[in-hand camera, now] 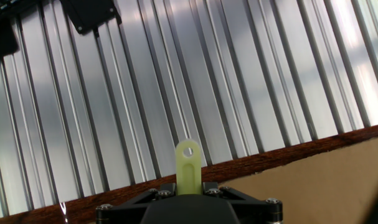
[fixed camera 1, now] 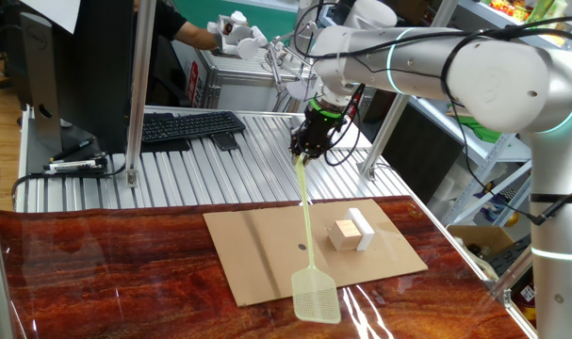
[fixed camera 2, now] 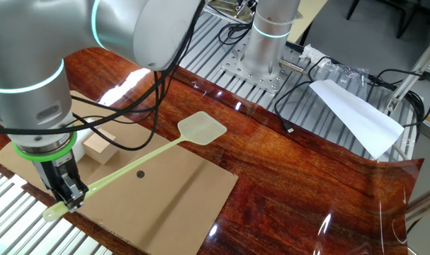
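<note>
A pale yellow-green fly swatter (fixed camera 1: 316, 294) is held by its handle, its mesh head reaching out over the front edge of the cardboard. My gripper (fixed camera 2: 74, 198) is shut on the handle close to its end. In the wrist view the handle's tip with its round hole (in-hand camera: 189, 163) stands up between the two fingers. On the cardboard sheet (fixed camera 1: 253, 254) lies a small dark round spot (fixed camera 2: 141, 174), left of the swatter's shaft in exterior view 1. Whether the head touches anything below cannot be told.
A wooden block (fixed camera 1: 344, 235) and a white block (fixed camera 1: 361, 227) stand together on the cardboard, right of the shaft. Behind are a ribbed metal surface (fixed camera 1: 257, 160) and a keyboard (fixed camera 1: 191, 126). The glossy brown tabletop (fixed camera 1: 106, 273) is clear at the left.
</note>
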